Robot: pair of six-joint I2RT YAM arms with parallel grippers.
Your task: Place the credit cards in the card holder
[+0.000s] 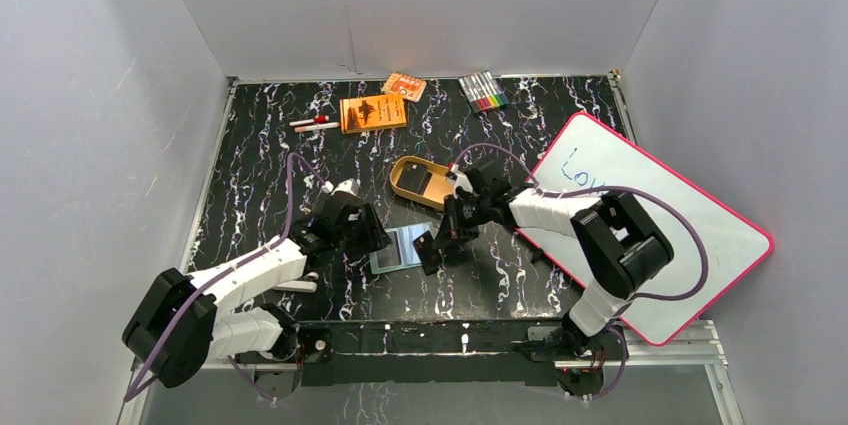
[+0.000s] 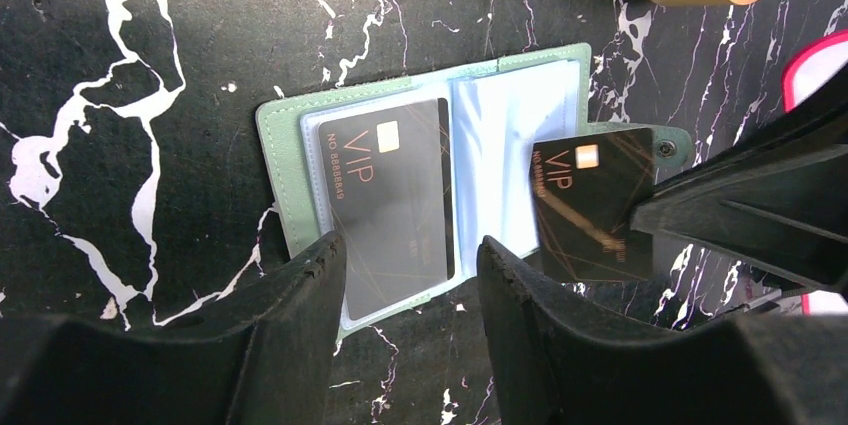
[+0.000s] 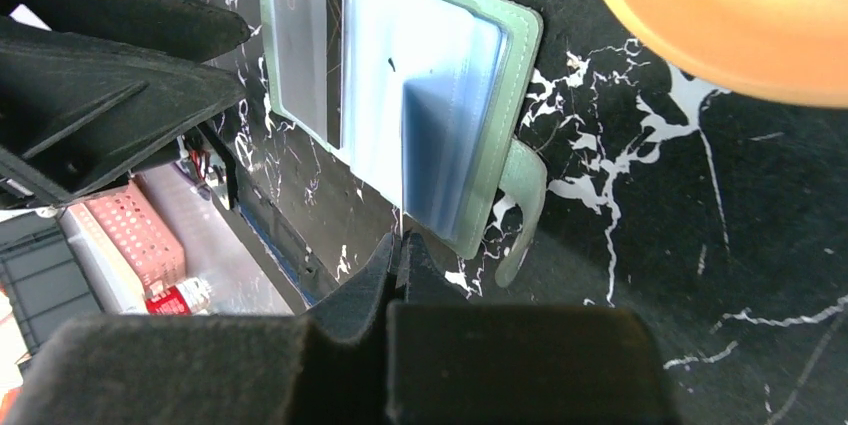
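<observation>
The pale green card holder (image 2: 290,195) lies open on the black marble table, with a grey VIP card (image 2: 390,215) under the clear sleeve of its left half. Over the holder's lower edge stands my left gripper, open and with nothing in its grasp. My right gripper is shut on a black VIP card, which is seen almost edge-on in the right wrist view. That card is held above the right side of the holder, where the clear sleeve (image 3: 440,135) shows no card. The holder's strap (image 3: 520,210) sticks out at the side.
Behind the holder sits an orange-yellow basket (image 1: 437,198) with a dark card (image 1: 413,177) in it. Orange books (image 1: 373,113) and colored pens (image 1: 483,92) lie at the back. A whiteboard (image 1: 650,235) covers the right side.
</observation>
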